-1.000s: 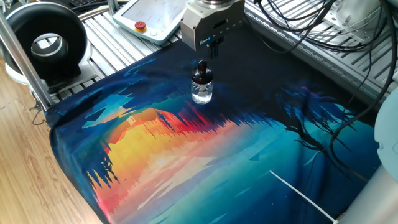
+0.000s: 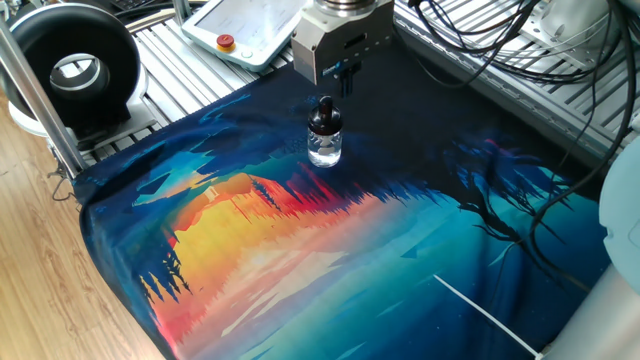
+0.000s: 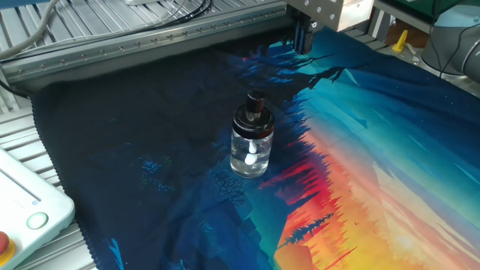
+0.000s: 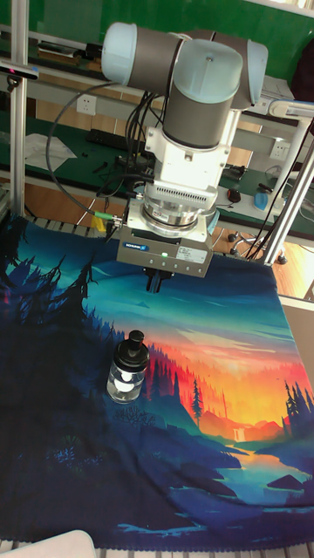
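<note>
A clear glass bottle [image 3: 250,155] with a black cap and black knob stands upright on the printed cloth. Clear liquid and white patches show inside it. My gripper [image 2: 348,92] hangs above the cloth, apart from the bottle; in exterior view 2 its black fingers [image 3: 302,39] are up and to the right of the bottle [image 3: 252,146]. Close together and pointing down, the fingers look shut, with nothing visible between them. From exterior view 3, the gripper [image 4: 160,290] appears beyond the bottle [image 4: 126,379] and slightly to its right.
The landscape cloth [image 2: 300,270] spreads over the slatted table, largely bare around the bottle. A control tablet [image 2: 245,30] with a red button lies at the edge. Black cables [image 2: 490,35] run along one side, and a black ring-shaped object [image 2: 80,70] stands near a metal post.
My gripper has shifted very slightly to the right in exterior view 1. The bottle has stayed where it was.
</note>
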